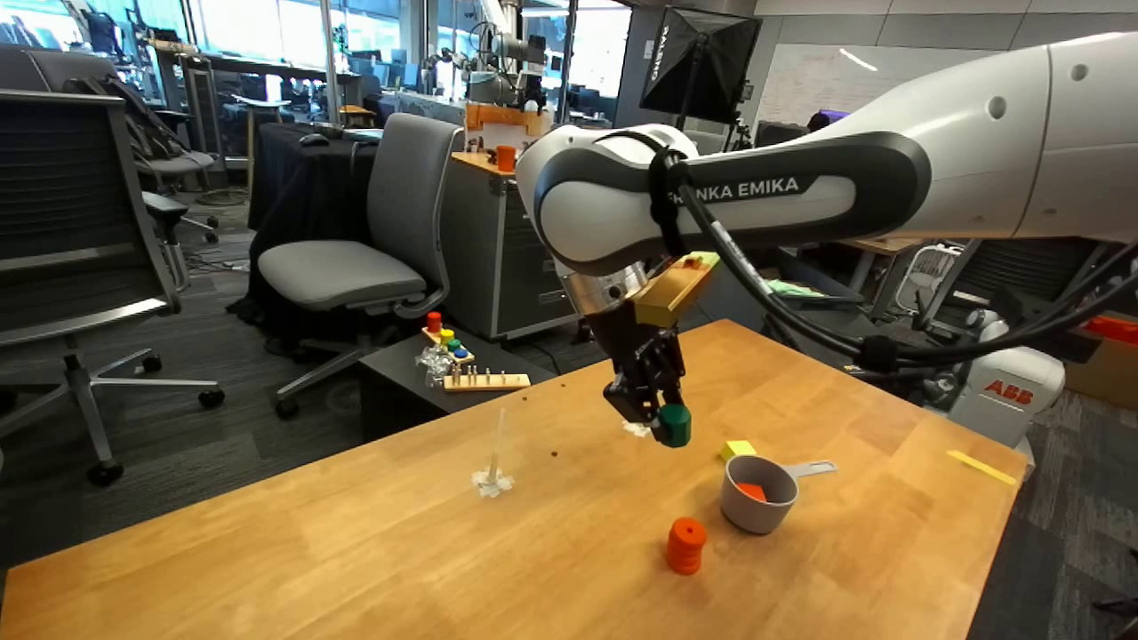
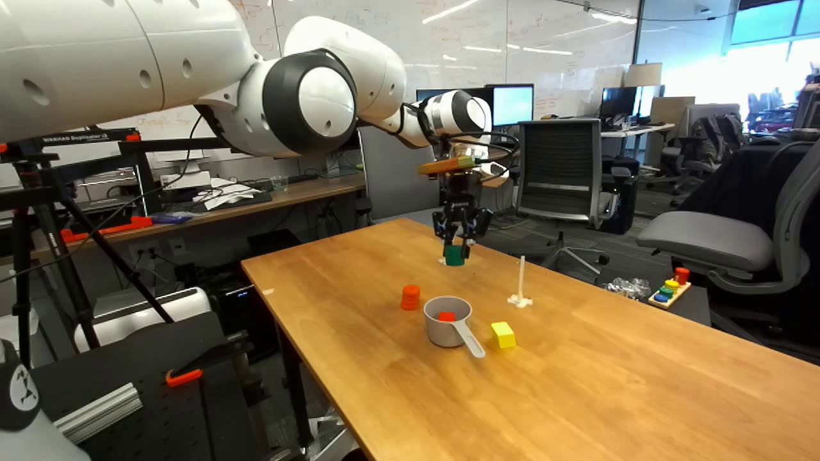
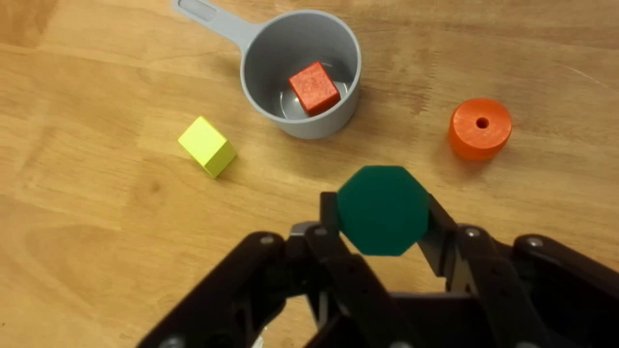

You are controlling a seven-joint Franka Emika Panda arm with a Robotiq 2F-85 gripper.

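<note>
A dark green octagonal block is held between the two black fingers of my gripper, which is shut on it. In the first exterior view the green block hangs in the air above the table, short of the grey cup. That grey cup, with a long handle, stands upright and has a red cube inside. Beside it on the wood lies a yellow cube. On the cup's other side stands an orange-red stack of discs with a hole in its top.
A thin white peg stands upright on the table, its base taped down. Much of the tabletop is bare. Off the table, a low black stand carries a pegboard and coloured pieces.
</note>
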